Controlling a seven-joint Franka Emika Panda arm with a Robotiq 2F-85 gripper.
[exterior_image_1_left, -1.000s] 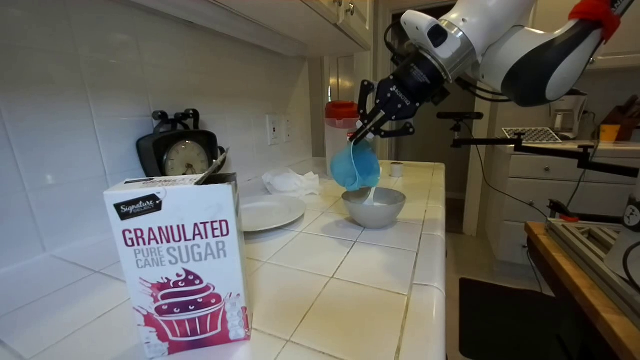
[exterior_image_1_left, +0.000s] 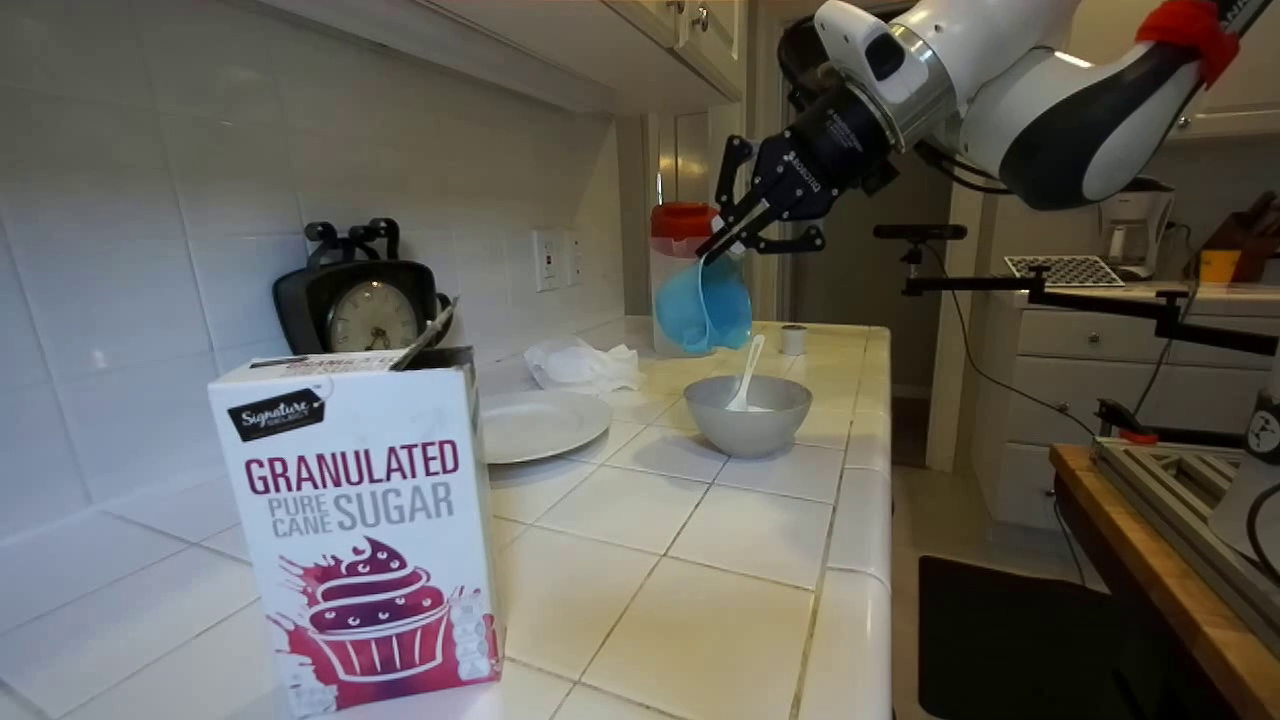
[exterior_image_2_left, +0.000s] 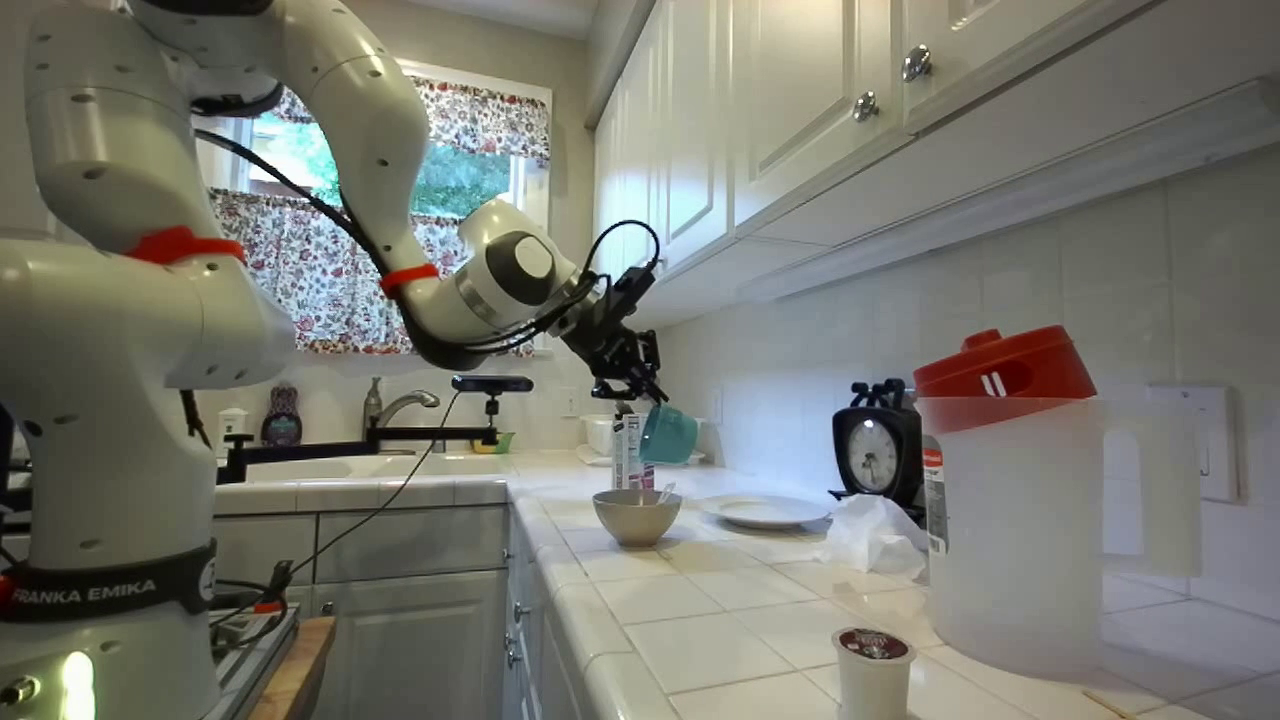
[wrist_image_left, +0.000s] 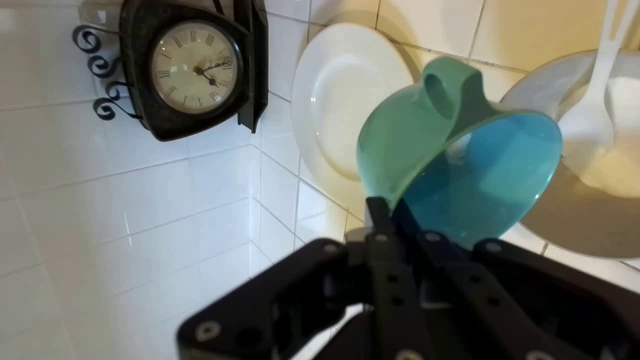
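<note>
A translucent blue cup (exterior_image_1_left: 704, 307) hangs tilted in the air, its mouth angled down toward the grey bowl (exterior_image_1_left: 749, 420). My gripper is shut on the cup's rim, with the handle on the far side in the wrist view. The cup's inside (wrist_image_left: 486, 180) looks mostly empty. A white spoon (wrist_image_left: 594, 114) rests in the bowl, beside pale powdery or creamy contents (wrist_image_left: 621, 165). In the second exterior view the cup (exterior_image_2_left: 668, 434) is above the bowl (exterior_image_2_left: 636, 518) and slightly to its right.
A white plate (exterior_image_1_left: 546, 426) lies left of the bowl, near the black clock (exterior_image_1_left: 372, 314) and crumpled paper (exterior_image_1_left: 582, 364). The sugar box (exterior_image_1_left: 360, 540) stands in front. A red-lidded pitcher (exterior_image_2_left: 1020, 516) and a small pod (exterior_image_2_left: 873, 674) occupy the far end. Bare tiles (exterior_image_1_left: 672, 600) lie before the bowl.
Gripper and cup have risen a little and shifted slightly left in the first exterior view. More of the bowl's rim and the spoon shows beneath the cup.
</note>
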